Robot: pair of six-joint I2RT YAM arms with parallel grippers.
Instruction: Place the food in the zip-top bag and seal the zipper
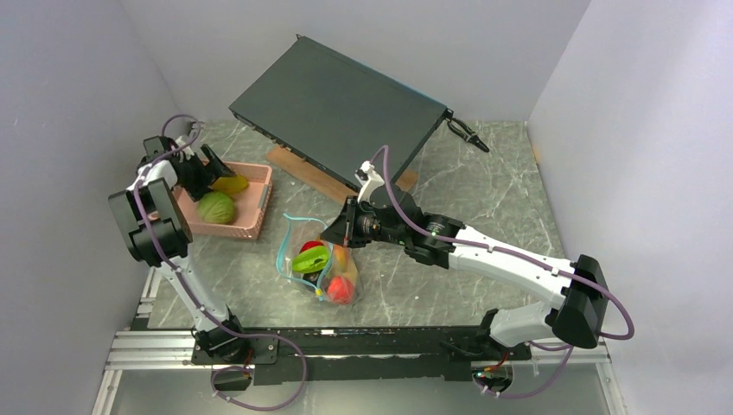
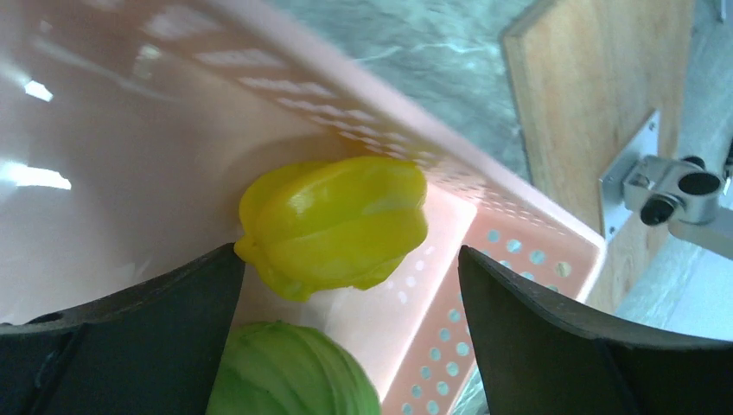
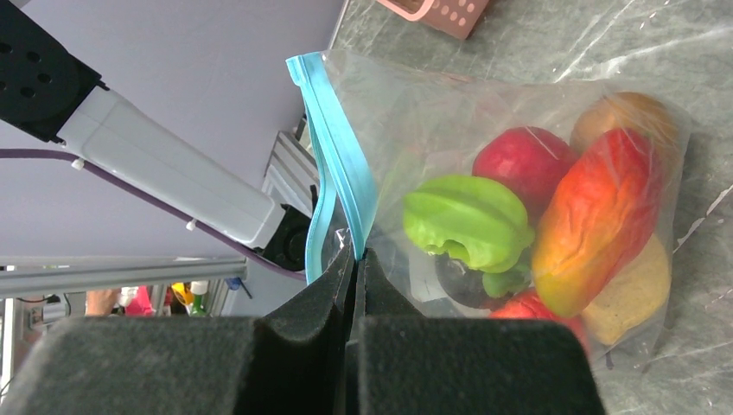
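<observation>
My left gripper stands open over the pink basket, its fingers either side of a yellow star fruit; a green cabbage lies beside it. The clear zip bag holds a green pepper, a red round fruit, a mango and several other items. My right gripper is shut at the bag's blue zipper strip; any film between its fingertips is hard to make out.
A dark tilted panel over a wooden board stands behind the bag. Pliers lie at the back right. The table right of the bag is clear.
</observation>
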